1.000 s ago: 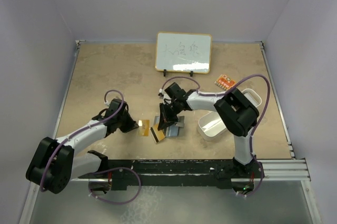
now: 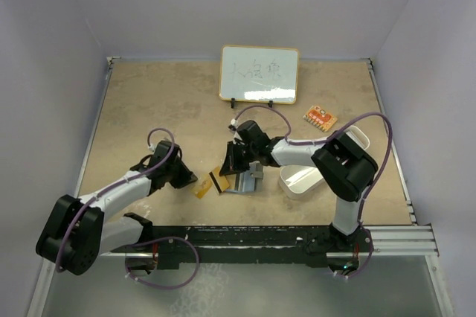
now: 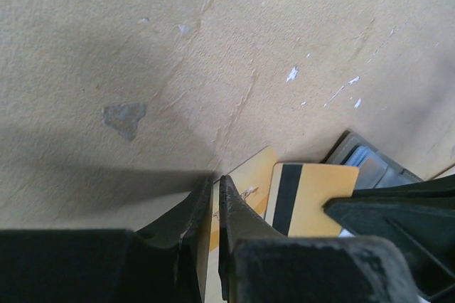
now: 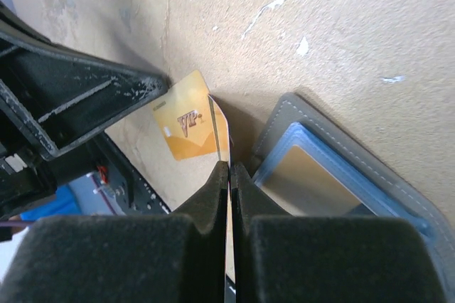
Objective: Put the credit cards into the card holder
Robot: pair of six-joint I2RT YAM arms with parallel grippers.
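My left gripper (image 2: pixel 194 180) is shut at the left. Its fingers (image 3: pixel 245 232) are empty, their tips by a corner of a plain yellow card (image 4: pixel 186 121), which lies on the table. My right gripper (image 2: pixel 226 172) is shut on a second yellow card (image 3: pixel 313 196) with a black stripe. From the right wrist view this striped card (image 4: pixel 219 129) shows nearly edge-on, rising from the fingertips. In the left wrist view it partly covers the plain card. The grey and blue card holder (image 2: pixel 242 182) lies on the table just right of the cards, partly under the right arm.
A white tray or box (image 2: pixel 301 181) stands to the right under the right arm. An orange packet (image 2: pixel 320 117) lies at the back right, and a whiteboard (image 2: pixel 259 74) stands at the back. The table's left and back-left areas are clear.
The plain card has turned on the table from straight to a slant while the left arm stays almost still. The right gripper has moved the striped card slightly back.
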